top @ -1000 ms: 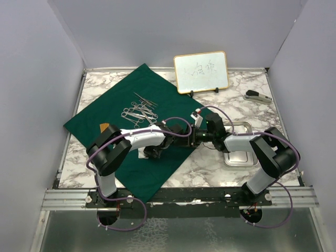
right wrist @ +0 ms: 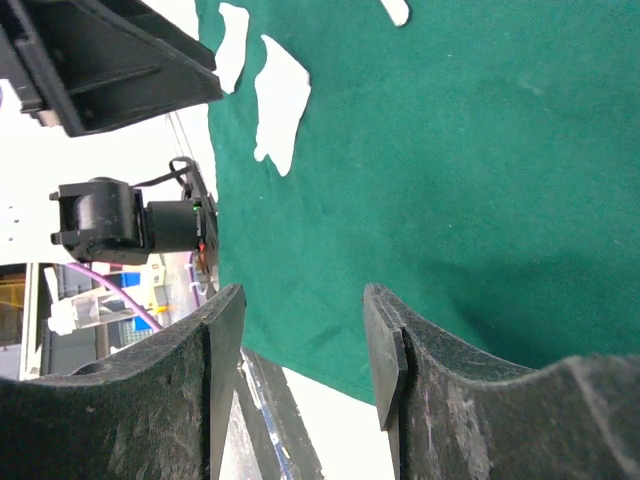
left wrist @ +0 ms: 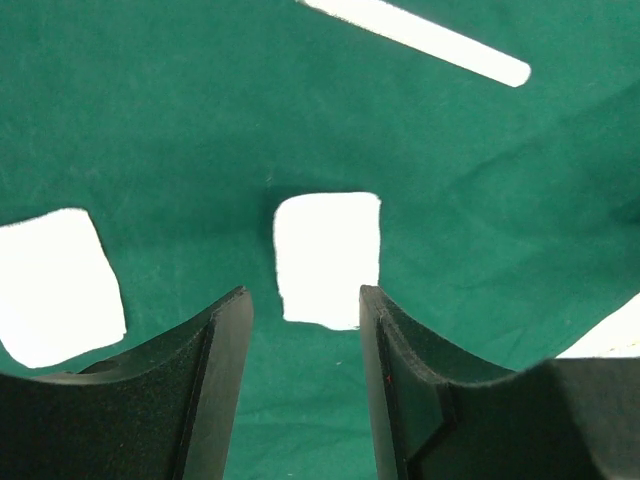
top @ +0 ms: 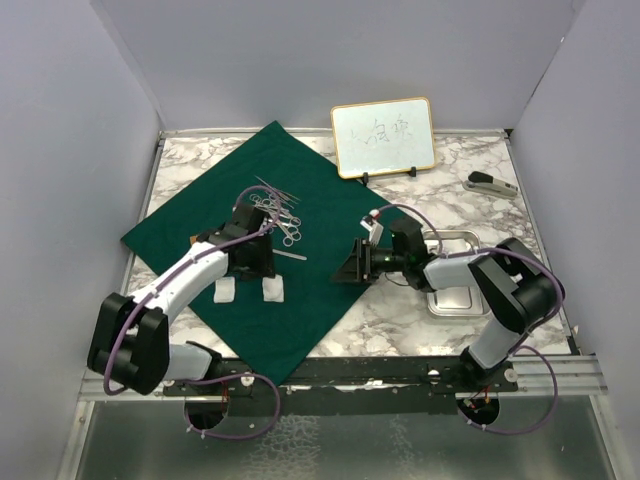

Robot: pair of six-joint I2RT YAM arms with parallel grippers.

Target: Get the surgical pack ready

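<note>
On the green drape [top: 320, 310] lie two white gauze squares, one at centre [top: 273, 289] and one at left [top: 224, 290]. A thin white strip [left wrist: 420, 35] lies beyond them, and a cluster of scissors and clamps [top: 280, 210] lies behind. In its wrist view my left gripper is open above the drape, fingertips just short of the middle gauze [left wrist: 327, 255]. My right gripper is open over bare drape at the right, nothing between its fingers.
A metal tray [top: 455, 303] stands at the right under the right arm. A whiteboard [top: 382, 136] is at the back, a stapler [top: 490, 185] at back right. The drape's front is clear.
My left arm has swung left from the centre, beside the right gripper, to over the gauze squares. The right arm looks nearly still.
</note>
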